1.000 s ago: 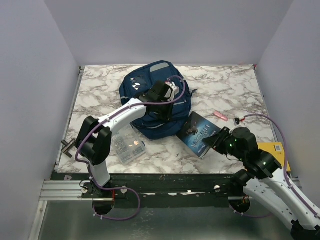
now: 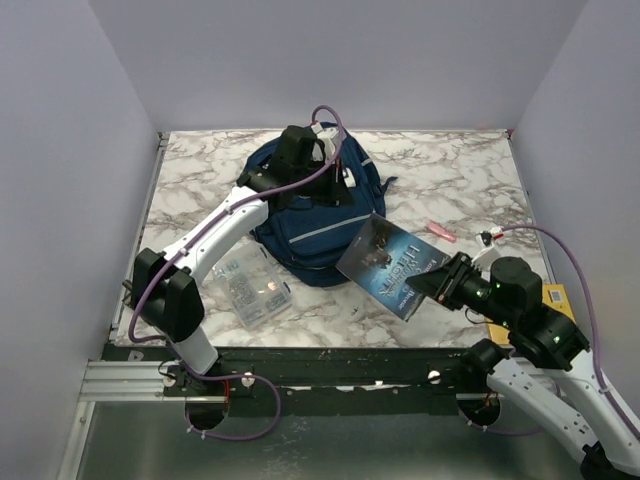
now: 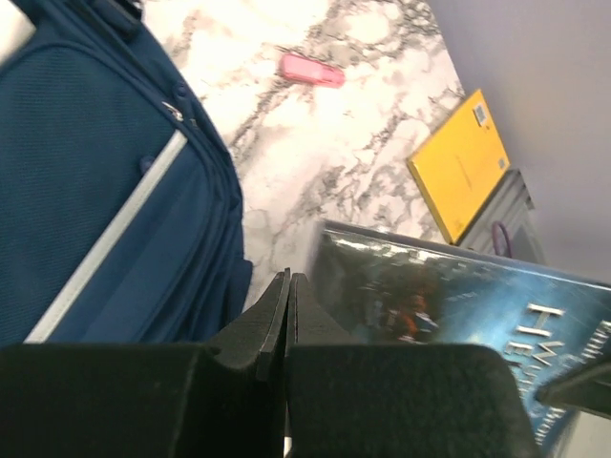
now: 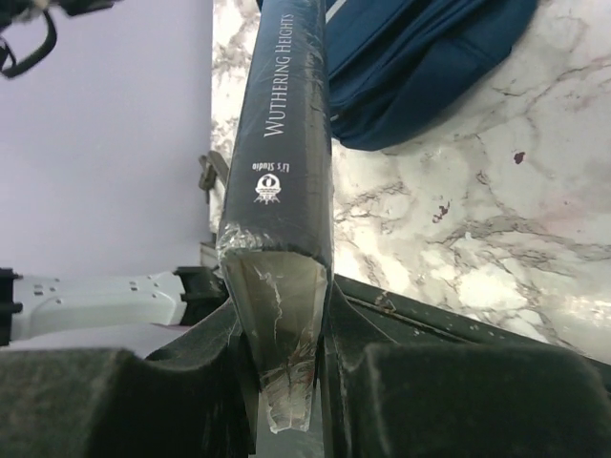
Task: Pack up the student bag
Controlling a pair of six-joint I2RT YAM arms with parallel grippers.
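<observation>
The dark blue bag (image 2: 320,240) lies on the marble table, its front panel with a pale stripe facing up. Above it hangs my left gripper (image 2: 342,196), its fingertips (image 3: 300,305) pressed together and no cloth visible between them. My right gripper is shut on the spine end of the book Wuthering Heights (image 4: 277,143), a dark, plastic-wrapped volume. In the top view the book (image 2: 385,262) tilts beside the bag's lower right side, its far corner close to the cloth. Whether the bag's mouth gapes cannot be made out.
A clear plastic case (image 2: 252,287) lies left of the bag. A small pink item (image 2: 440,231) and a yellow flat book or folder (image 2: 557,298) are on the right. Bare marble (image 2: 455,165) stretches across the back right; walls enclose the sides.
My left gripper has come away from the bag's edge, upward and back. Its fingers closed but missed the bag's cloth, catching nothing. The bag's raised front has settled flatter, hiding the pale lining. The book has shifted left toward the bag.
</observation>
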